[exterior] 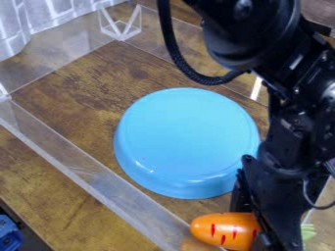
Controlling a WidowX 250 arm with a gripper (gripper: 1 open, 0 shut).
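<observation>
An orange toy carrot (pixel 222 229) with red marks lies at the bottom right of the enclosure, a bit of green top showing at the far right. My black gripper (pixel 262 221) is low over the carrot's right end. Its fingertips are dark and overlap, so I cannot tell whether it is shut on the carrot. A large light blue plastic disc (pixel 183 137) lies just above and left of the carrot.
Clear plastic walls (pixel 59 147) border the wooden floor. A blue object (pixel 7 235) is outside at the lower left, white cloth (pixel 26 25) at the top left. The floor left of the disc is free.
</observation>
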